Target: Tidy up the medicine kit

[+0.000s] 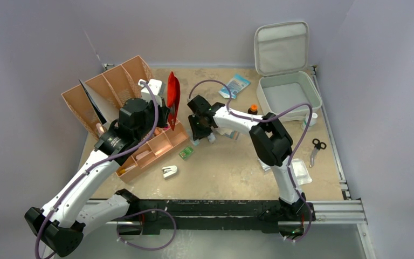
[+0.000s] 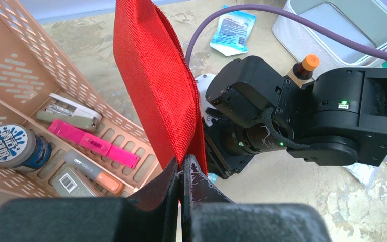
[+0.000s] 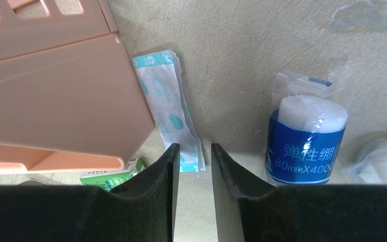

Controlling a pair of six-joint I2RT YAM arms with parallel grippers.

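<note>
A red zip pouch (image 2: 153,85) hangs upright from my left gripper, its lower edge pinched between the shut fingers, above the pink organizer (image 1: 164,144). In the right wrist view, a slim white and teal packet (image 3: 165,98) lies on the table against the organizer's corner. My right gripper is open over the packet's near end, with nothing gripped; whether the fingertips touch the table cannot be told. To the right lies a blue-banded elastic bandage roll (image 3: 306,143). The empty white medicine case (image 1: 288,94) stands open at the back right.
A green box (image 1: 186,152) and a white stapler (image 1: 169,171) lie in front of the organizer. A blue packet (image 1: 235,85), an orange-capped bottle (image 1: 253,109) and scissors (image 1: 316,151) lie about. The front middle of the table is clear.
</note>
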